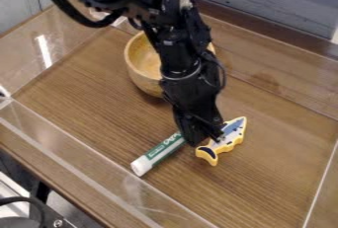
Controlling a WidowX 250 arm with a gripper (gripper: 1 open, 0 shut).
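The black gripper (199, 131) reaches down low over the table, just above and between a green-and-white tube (157, 154) and a yellow-edged, light-coloured flat toy (222, 140). The tube lies diagonally, lower left of the fingertips; the toy lies to their right. The fingertips are dark and overlap each other in view, so whether anything is between them is hard to see; nothing visible is held.
A yellow bowl (138, 64) sits behind the arm at the upper left. Bare wood (79, 104) is clear at left and right. Walls edge the back, and a black cable hangs at the lower left.
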